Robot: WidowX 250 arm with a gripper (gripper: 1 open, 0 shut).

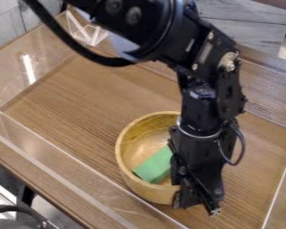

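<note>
A tan bowl (129, 148) stands on the wooden tray floor, low centre in the camera view, with a green block (154, 165) inside it. My black gripper (193, 183) is down at the bowl's right side, over its rim and partly hiding it. It looks closed, but its fingertips are dark and crowded, and I cannot make out what lies between them.
Bare wooden floor (86, 107) lies to the left and behind the bowl. Clear walls (26, 67) edge the tray at left and front, and a narrow strip is free on the right. A cable arcs over the upper left.
</note>
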